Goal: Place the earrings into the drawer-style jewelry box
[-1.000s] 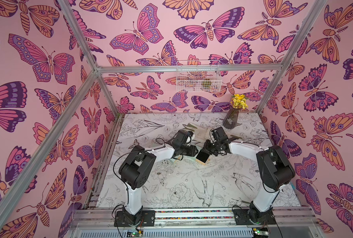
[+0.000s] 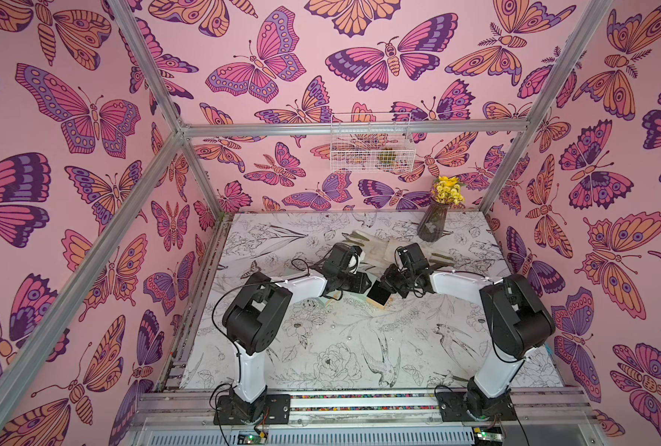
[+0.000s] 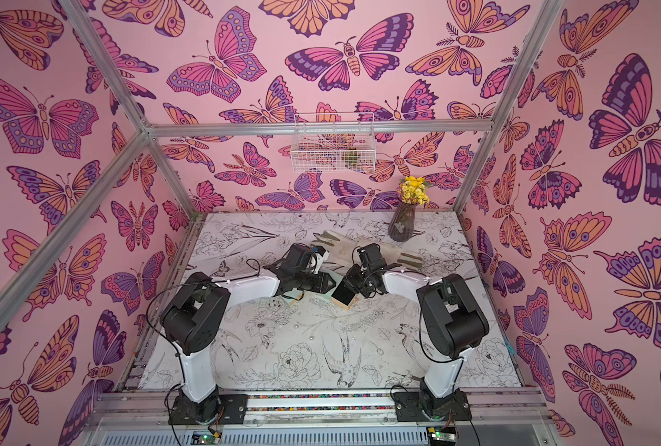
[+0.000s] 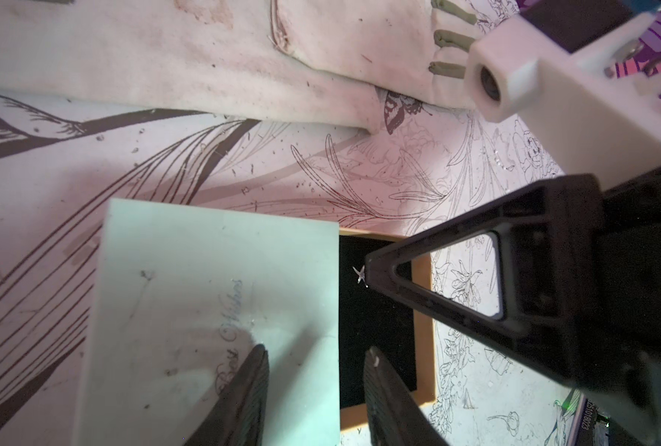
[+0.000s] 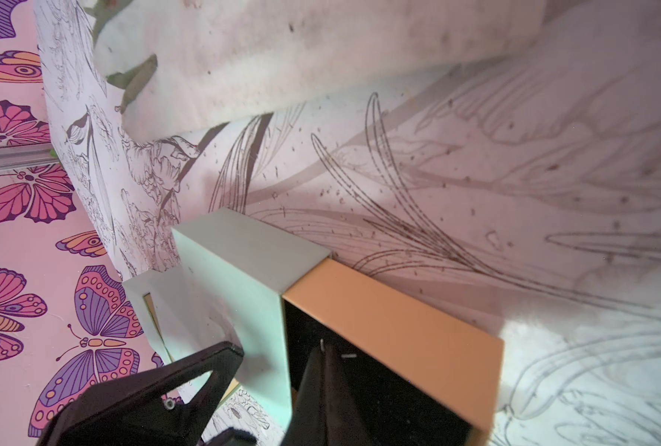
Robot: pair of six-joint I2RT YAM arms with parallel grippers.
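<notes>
The mint jewelry box (image 4: 211, 267) lies on the table, its drawer (image 4: 424, 349) out to the right, with a tan rim and black inside. My left gripper is at the box, fingers a little apart with the edge of the mint cover between them. My right gripper is shut, tips at the drawer's black inside. A tiny silver star-shaped earring (image 4: 359, 274) shows right at its tip. Another small bright piece (image 5: 349, 355) shows beside the fingers against the black. Whether the fingers still pinch an earring cannot be told.
A pale cloth (image 4: 196, 59) with green straps lies behind the box. A vase of yellow flowers (image 2: 434, 219) stands at the back right. Left of the box is another mint piece (image 5: 150, 297). The table's front (image 2: 330, 342) is clear.
My right gripper has lowered slightly at the drawer and shifted a touch towards the front. The left arm and the box have stayed in place.
</notes>
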